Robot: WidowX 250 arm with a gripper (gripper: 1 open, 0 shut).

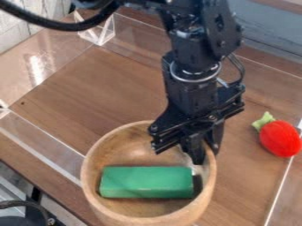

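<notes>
A wooden bowl (112,199) with a green block (144,181) inside sits at the lower middle. My black gripper (203,146) is over the bowl's right rim, shut on it; its fingertips are partly hidden by the bowl and each other.
A red strawberry-like toy (278,138) with a green top lies to the right. The wooden table (83,101) is mostly clear to the left and behind the bowl. A small clear holder stands at the back left, and clear strips run along the edges.
</notes>
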